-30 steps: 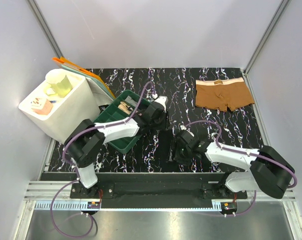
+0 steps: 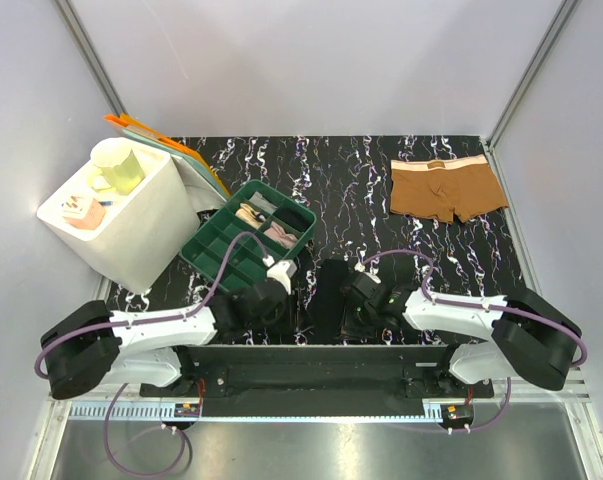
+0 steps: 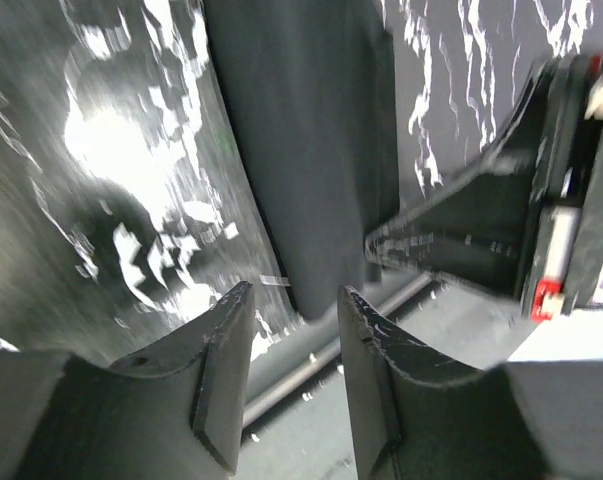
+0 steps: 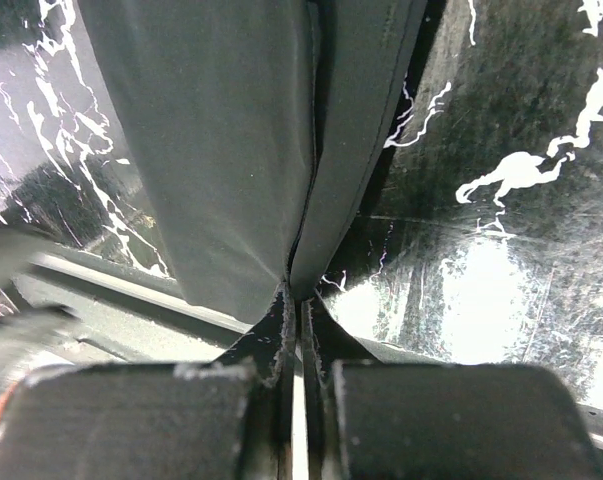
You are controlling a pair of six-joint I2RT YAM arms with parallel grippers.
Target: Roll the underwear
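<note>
The black underwear [image 2: 328,295] lies folded into a long narrow strip near the table's front edge, between my two arms. In the left wrist view, the parted fingers of my left gripper point at the lower end of the underwear [image 3: 306,190], with no cloth visibly held; that gripper is open. My right gripper is shut at the strip's side edge near its lower end. There, a folded flap of the underwear [image 4: 221,140] narrows into the fingertips, seemingly pinched. The top view mostly hides both gripper tips.
A green divided box [image 2: 206,240] with several rolled garments stands left of the strip. Brown underwear [image 2: 444,190] lies flat at the back right. A white bin [image 2: 131,245] fills the left side. The table's middle back is free.
My left gripper has come from the strip's far end, near the green box, toward the front edge by its lower end. The right arm has barely moved; the strip stays in place.
</note>
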